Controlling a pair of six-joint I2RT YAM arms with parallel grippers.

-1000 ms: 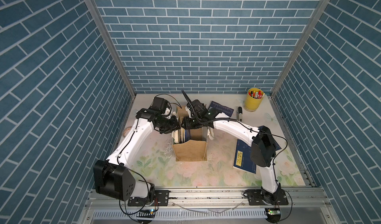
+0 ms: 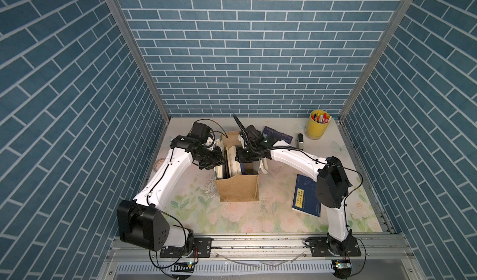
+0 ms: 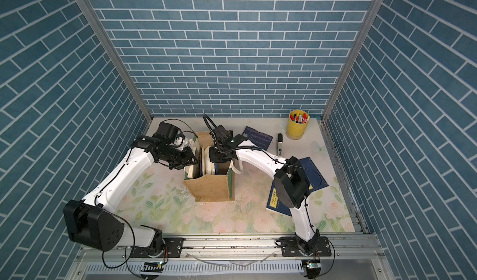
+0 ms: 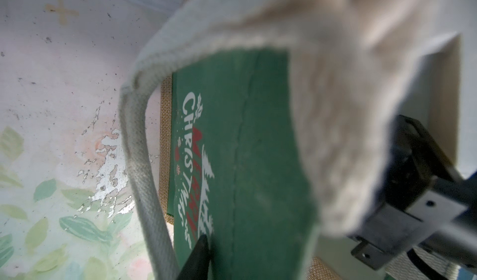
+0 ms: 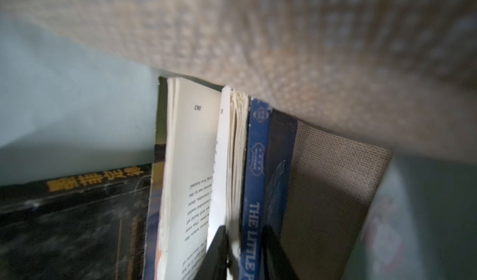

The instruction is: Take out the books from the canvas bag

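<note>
The tan canvas bag (image 2: 237, 188) stands upright in mid-table, several books (image 2: 233, 161) on edge inside. My right gripper reaches into it; its fingers (image 5: 218, 250) stand apart on both sides of a blue spine (image 5: 256, 180) reading "THE LITTLE P". Contact there is unclear. Left of the spine, pages of a book (image 5: 193, 131) are spread open. My left gripper (image 2: 220, 161) is at the bag's left edge. In the left wrist view one dark finger (image 4: 198, 260) shows against the green "Merry Christmas" side (image 4: 243, 156), behind a white strap (image 4: 136, 165); how far the gripper is open is hidden.
Dark blue books lie at right (image 2: 310, 193) and behind the right arm (image 2: 278, 135). A yellow cup of markers (image 2: 316, 126) and a black-and-white object (image 2: 300, 141) stand or lie at back right. The table front is clear.
My right gripper has moved right inside the bag, and the pages and blue book beside it have shifted right, opening out. The left arm has hardly moved.
</note>
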